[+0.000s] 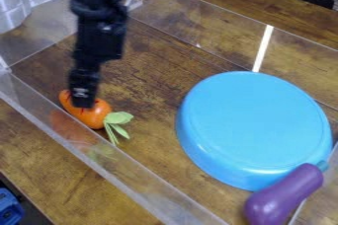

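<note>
The black gripper hangs at the left of the camera view, low over an orange toy carrot with green leaves, its fingertips partly covering the carrot's upper end. Whether the fingers touch the carrot, and how far apart they stand, is unclear in the blurred view.
A large light blue round lid or dish takes up the right side, with a purple eggplant by its lower right edge. Clear plastic walls border the wooden surface. The middle and back of the surface are free.
</note>
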